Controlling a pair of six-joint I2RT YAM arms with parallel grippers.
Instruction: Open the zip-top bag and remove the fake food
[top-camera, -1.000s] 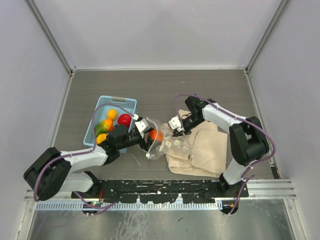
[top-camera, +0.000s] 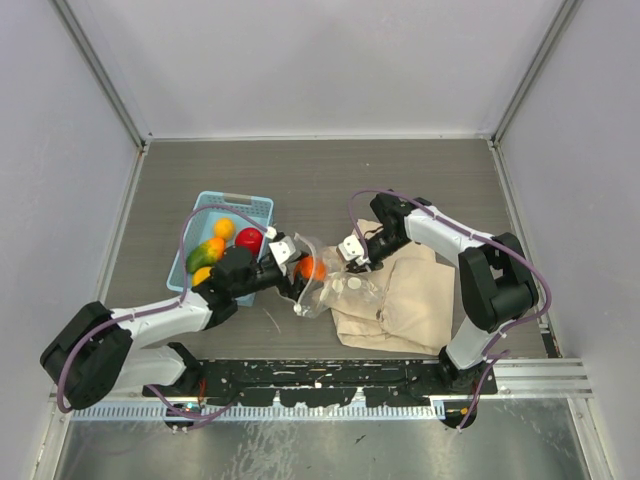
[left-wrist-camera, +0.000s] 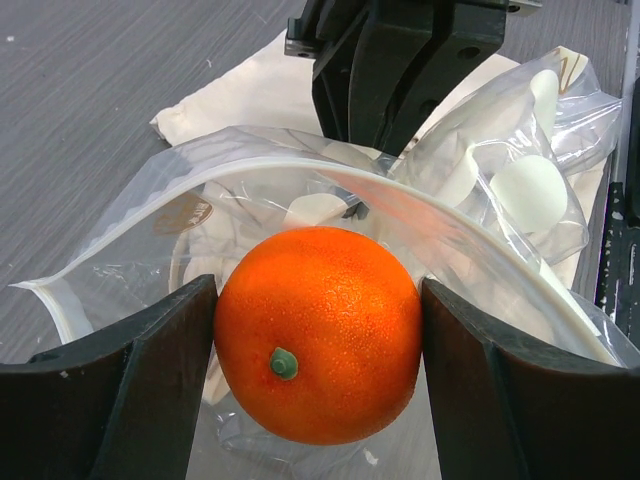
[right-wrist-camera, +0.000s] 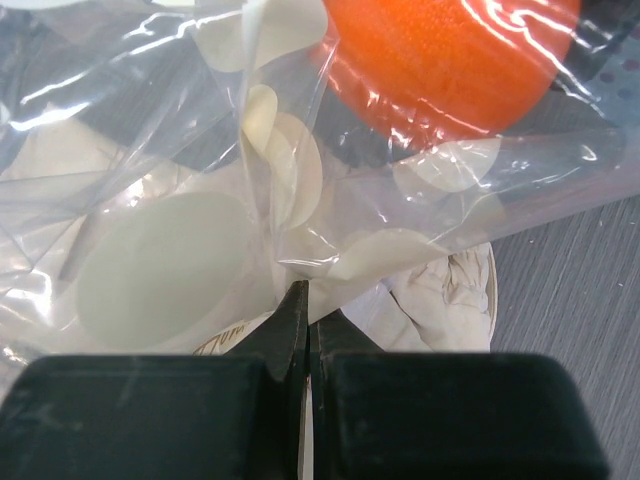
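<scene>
An orange toy fruit (left-wrist-camera: 318, 335) with a small green stem nub sits between the fingers of my left gripper, pressed from both sides. It is at the mouth of the clear zip top bag (left-wrist-camera: 540, 185), whose open rim arches around it. My right gripper is shut on a thin fold of the bag's plastic, and the orange (right-wrist-camera: 450, 60) shows through the film beyond. From the top, the orange (top-camera: 311, 268) lies at the bag's left end, with the right gripper (top-camera: 357, 262) at its upper side.
A light blue basket (top-camera: 262, 208) holding several toy fruits, including a red one (top-camera: 249, 239), stands on the left, close behind the left arm. Beige cloth (top-camera: 420, 305) lies under and right of the bag. The table (top-camera: 330, 180) behind is bare.
The left arm has shifted slightly left at its elbow, and the orange has moved very slightly left within the bag's mouth. My right arm has stayed put.
</scene>
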